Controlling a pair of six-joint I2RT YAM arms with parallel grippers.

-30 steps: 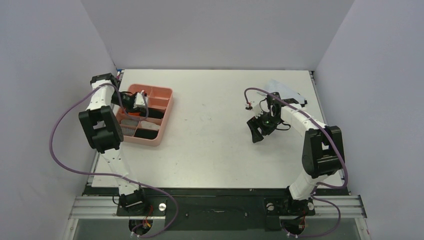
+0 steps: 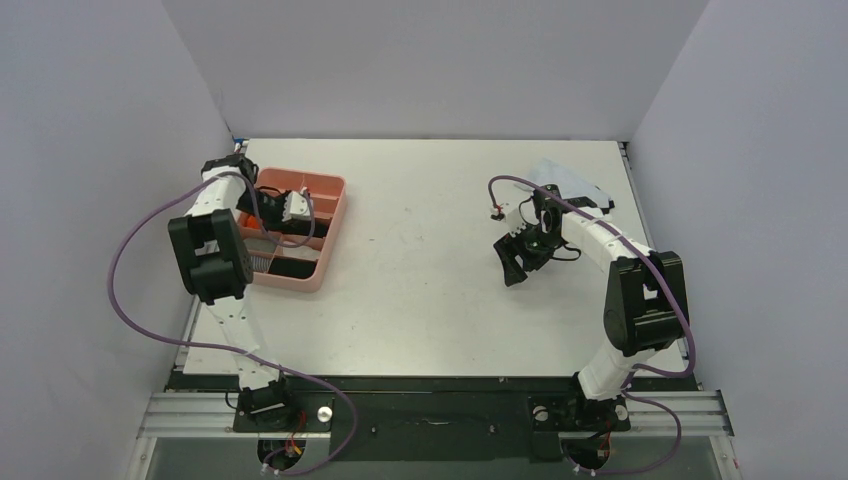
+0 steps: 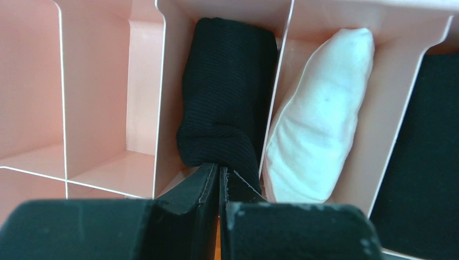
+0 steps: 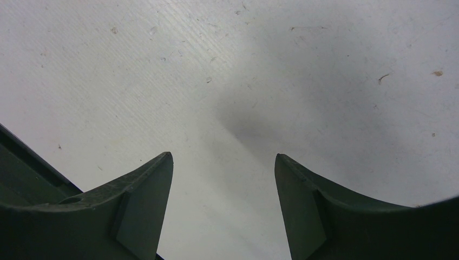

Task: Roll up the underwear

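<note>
A rolled black ribbed garment (image 3: 227, 86) lies in one compartment of the pink organizer box (image 2: 335, 225). At its near end, my left gripper is shut with its tips against the fabric, and nothing shows between the fingers. From above, the left arm partly covers the box, while part of the black garment (image 2: 320, 228) shows at the right. Over bare table on the right, my right gripper stands open and empty, its two fingers (image 4: 146, 200) well apart.
A white rolled garment (image 3: 325, 119) fills the neighbouring compartment, and another black one (image 3: 427, 157) lies beyond it. Two compartments to the left look empty. A pale cloth (image 2: 565, 180) lies at the back right. The table's middle (image 2: 420, 270) is clear.
My left arm has moved a little to the right over the box, its gripper going toward the black garment's compartment. The right arm stays where it was.
</note>
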